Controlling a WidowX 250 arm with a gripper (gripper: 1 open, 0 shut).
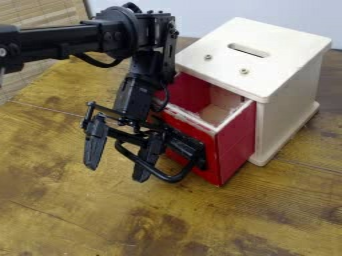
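Note:
My gripper (120, 150) hangs at the left of a wooden box, its two black fingers pointing down and apart, with nothing seen between them. The cream box (285, 100) has a slot and two bolts on its flat top. Its red drawer (227, 155) is pulled out toward the front left, open at the top with a pale inside. A black handle-like part in front of the drawer's face overlaps my gripper, so their exact contact is unclear.
The box stands on a wooden table (160, 220), clear at the front and right front. A white wall is behind, and a woven mat lies at the far left.

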